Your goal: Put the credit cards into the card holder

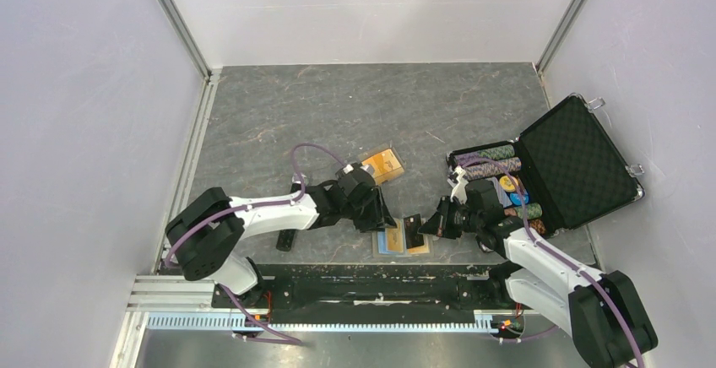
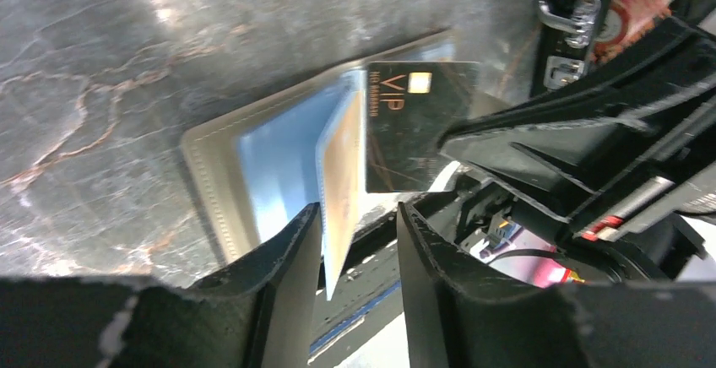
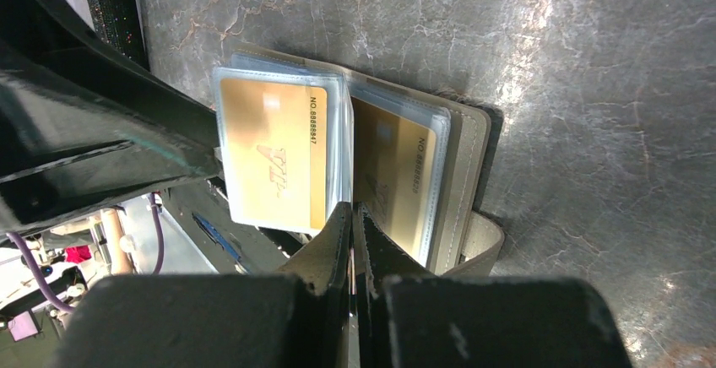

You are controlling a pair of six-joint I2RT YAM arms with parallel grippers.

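Note:
The card holder [image 1: 376, 250] lies open between my grippers, its grey cover [image 3: 463, 182] under clear sleeves. In the right wrist view one sleeve stands raised with a gold card [image 3: 274, 148] in it; a second gold card [image 3: 397, 174] lies in shadow on the other side. My left gripper is part open, the raised sleeve's edge [image 2: 338, 182] between its fingers without clear contact. My right gripper is shut on a black VIP card [image 2: 414, 123], upright over the holder and edge-on to the right camera. Whether that card is inside a sleeve, I cannot tell.
Behind the left gripper lies a box of gold cards [image 1: 383, 165]. An open black case [image 1: 579, 165] with poker chips stands at the right. A black object [image 1: 286, 240] lies by the left forearm. The far table [image 1: 363, 102] is bare.

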